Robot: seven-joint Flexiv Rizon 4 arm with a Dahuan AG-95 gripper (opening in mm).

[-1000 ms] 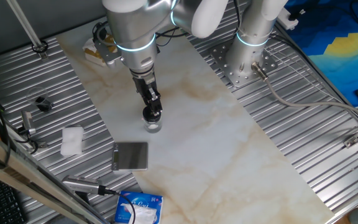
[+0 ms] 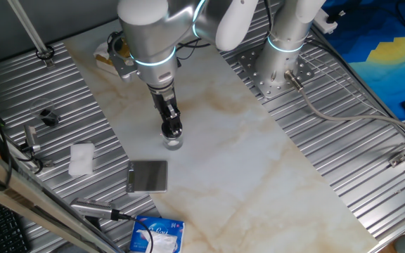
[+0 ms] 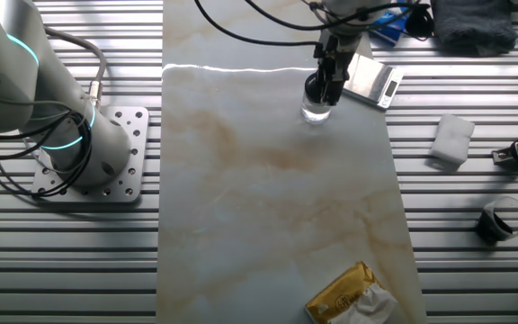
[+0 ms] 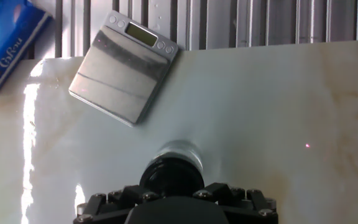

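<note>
A clear jar [image 2: 173, 145] with a black lid [image 4: 171, 175] stands upright on the marble-patterned board. My gripper [image 2: 171, 128] points down at the lid, with its dark fingers right at it. In exterior view 2 the gripper [image 3: 326, 92] covers part of the lid, above the clear body of the jar [image 3: 316, 115]. From the wrist, the lid shows just ahead of the black finger linkages, and the fingertips are hidden. Whether the fingers are pressed onto the lid cannot be told.
A flat silver scale [image 4: 124, 70] lies near the jar, at the board's edge. Beyond it is a blue tissue pack [image 2: 157, 235]. A gold-and-white pack [image 3: 352, 297] lies at the board's other end. A white block [image 2: 81, 159] rests on the slatted table. Much of the board is bare.
Over the last second my gripper has shifted slightly and closer over the lid, covering more of it. The jar and scale have kept their places.
</note>
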